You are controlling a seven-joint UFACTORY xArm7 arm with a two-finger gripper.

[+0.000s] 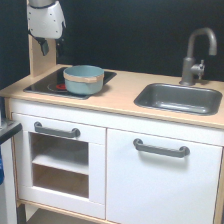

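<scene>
A blue-grey pot (pixel 84 82) stands upright on the black stove top (pixel 43 86) at the counter's left, covering part of it. Up and to the left of the pot is my gripper (pixel 51 48), clear of it in the air under the white arm (pixel 46 18). One of its dark fingers is in front of the light wooden side panel, and the other blends into the dark wall. Nothing visible hangs from it.
A grey sink (pixel 180 97) with a tall faucet (pixel 192 65) is set into the counter's right side. Bare wooden counter (pixel 122 88) lies between stove and sink. Below are an open-looking oven compartment (pixel 62 155) and a white cabinet door (pixel 160 180).
</scene>
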